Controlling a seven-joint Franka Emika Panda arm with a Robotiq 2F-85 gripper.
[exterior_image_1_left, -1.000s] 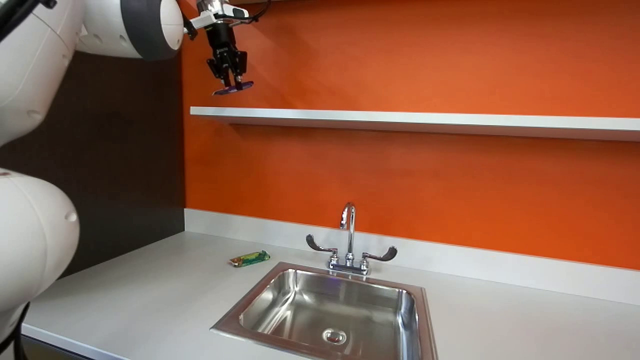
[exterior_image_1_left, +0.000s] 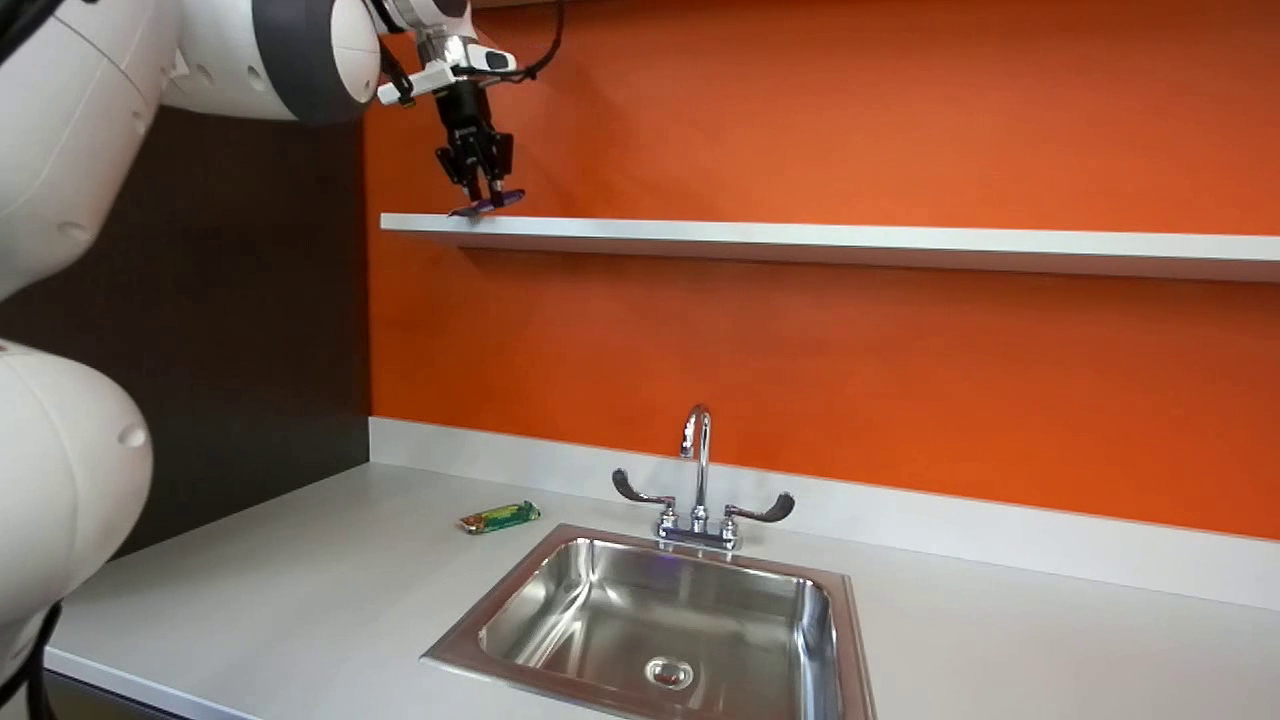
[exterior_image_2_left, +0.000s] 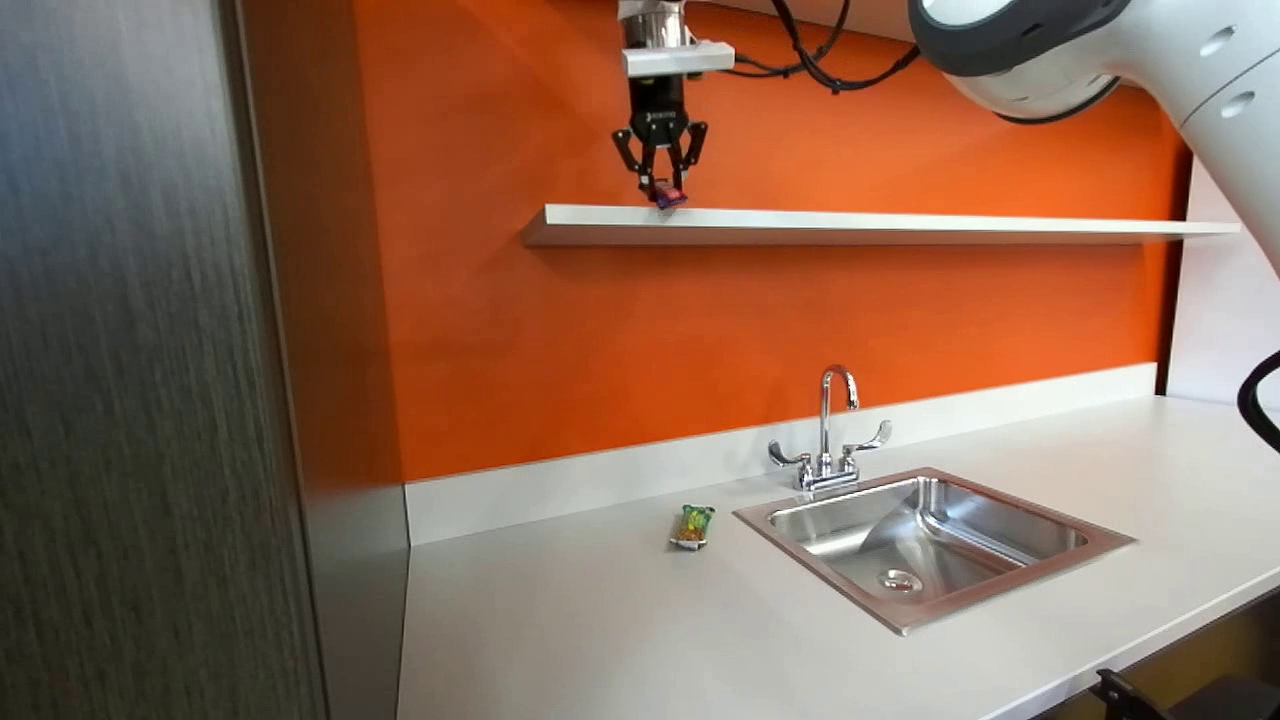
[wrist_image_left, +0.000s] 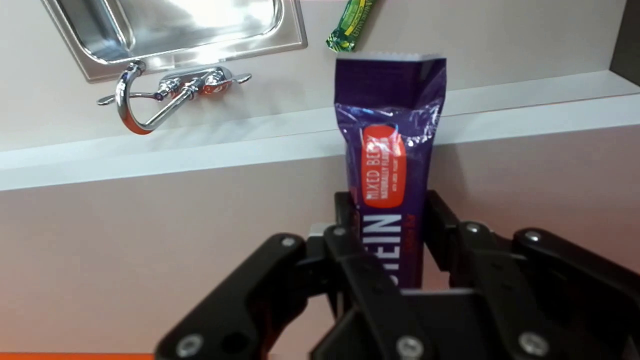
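Note:
A purple-wrapped bar (wrist_image_left: 390, 156) with a red "Mixed Berry" label is pinched between the two black fingers of my gripper, which is shut on it. One end of the bar sticks out past the fingers; its other end is hidden behind them in the wrist view. In exterior view 1, my gripper (exterior_image_1_left: 486, 198) points down over the left part of the white shelf (exterior_image_1_left: 840, 238), the bar tilted close to the shelf top. Whether the bar touches the shelf I cannot tell. Exterior view 2 has the gripper (exterior_image_2_left: 666, 192) near the shelf's left end.
On the counter below lies a green-wrapped bar (exterior_image_1_left: 499, 517), left of the steel sink (exterior_image_1_left: 528, 574) and its faucet (exterior_image_1_left: 701, 468). Along its visible length the shelf is otherwise bare. A dark panel (exterior_image_1_left: 240, 324) closes off the left side.
My gripper has come down and slightly right, bringing the purple bar from clear above the shelf to close by its top. The green bar stays put.

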